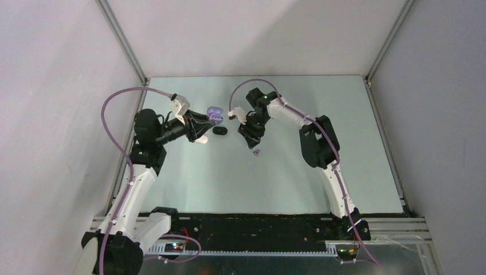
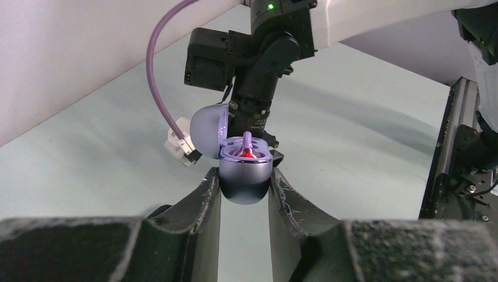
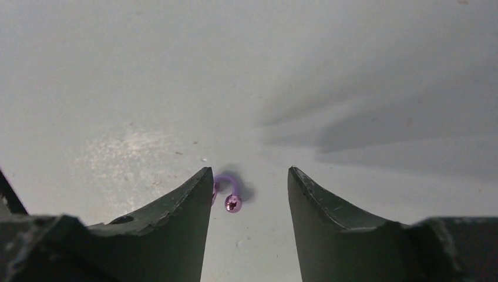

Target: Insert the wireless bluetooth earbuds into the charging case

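Observation:
My left gripper is shut on the open lilac charging case (image 2: 245, 176), held upright with lid raised and a red light inside; in the top view the case (image 1: 215, 114) is left of centre. My right gripper (image 1: 247, 140) is part open, pointing down just above and behind a loose lilac earbud (image 1: 257, 153) on the table. In the right wrist view this earbud (image 3: 233, 203) lies between and slightly beyond the fingertips, nearer the left finger, with nothing gripped.
A black oval object (image 1: 219, 130) lies between the arms, and a white object (image 1: 200, 139) is partly under the left gripper. The front and right of the table (image 1: 286, 183) are clear.

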